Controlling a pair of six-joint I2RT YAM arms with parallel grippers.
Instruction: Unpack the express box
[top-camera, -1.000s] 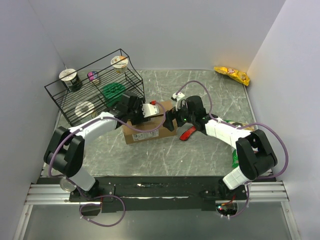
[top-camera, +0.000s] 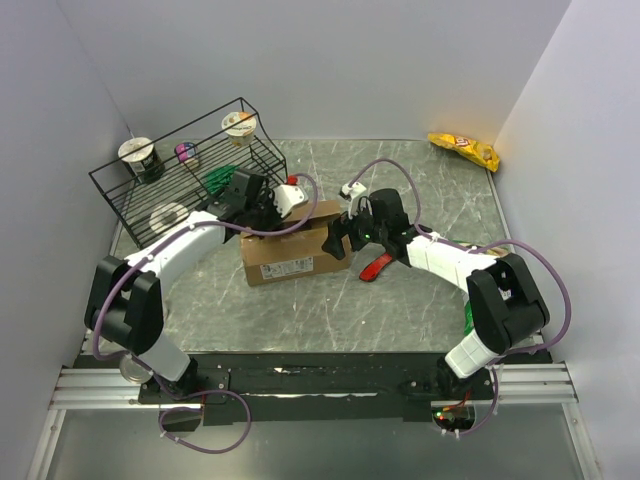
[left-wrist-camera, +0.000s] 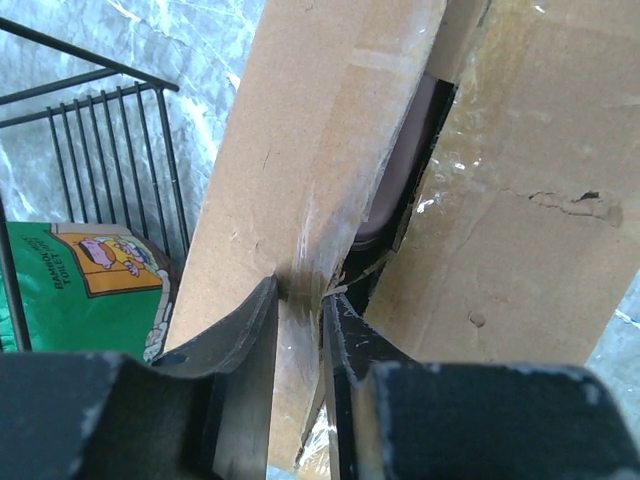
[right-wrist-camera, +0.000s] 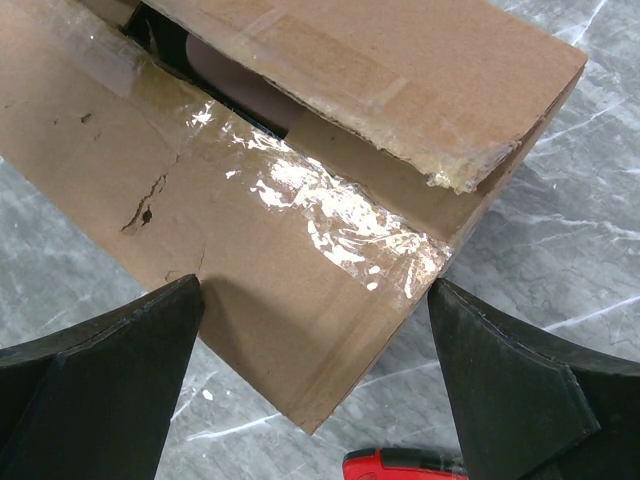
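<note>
A taped cardboard box (top-camera: 295, 260) lies in the middle of the table, its top flaps parted over a dark gap with a brownish item (left-wrist-camera: 400, 160) inside. My left gripper is shut on the edge of a top flap (left-wrist-camera: 290, 140). My right gripper is open at the box's right end, its fingers either side of the corner of the taped panel (right-wrist-camera: 250, 300).
A wire rack (top-camera: 150, 200) with tubs stands at the back left. A red tool (top-camera: 374, 268) lies right of the box. A yellow bag (top-camera: 462, 148) is at the back right. The front table is clear.
Compared with a second ago, my left gripper has moved a little back and left, and the box has shifted slightly with it. My right gripper has shifted slightly left.
</note>
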